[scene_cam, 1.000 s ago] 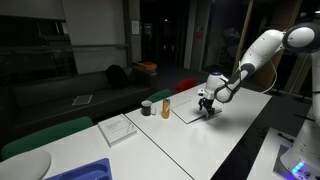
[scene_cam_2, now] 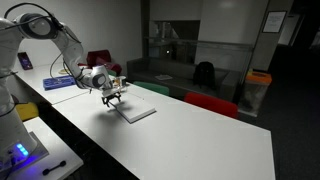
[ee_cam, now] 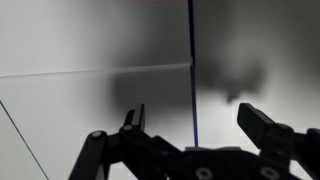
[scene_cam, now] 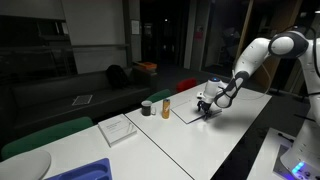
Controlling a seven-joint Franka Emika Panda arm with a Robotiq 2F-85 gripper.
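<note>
My gripper stands open over a pale flat surface, and nothing shows between its fingers. A thin dark blue strip (ee_cam: 192,75) runs lengthwise down the wrist view between the two fingers, with a light seam meeting it from the left. Seen from outside, the gripper (scene_cam: 204,110) hangs low at the right part of the white table, by a thin flat board with a dark edge. In the second exterior view this board (scene_cam_2: 138,113) extends to the right of the gripper (scene_cam_2: 111,101). Contact with the board cannot be made out.
An orange-brown container (scene_cam: 166,109) and a dark mug (scene_cam: 147,107) stand left of the gripper. Farther left lie another flat white item (scene_cam: 118,130), a blue tray (scene_cam: 78,171) and a white round item (scene_cam: 26,164). The front of the table (scene_cam_2: 190,145) is clear.
The arm has shifted slightly and the gripper appears a little lower over the same part of the table. The other objects have stayed in place.
</note>
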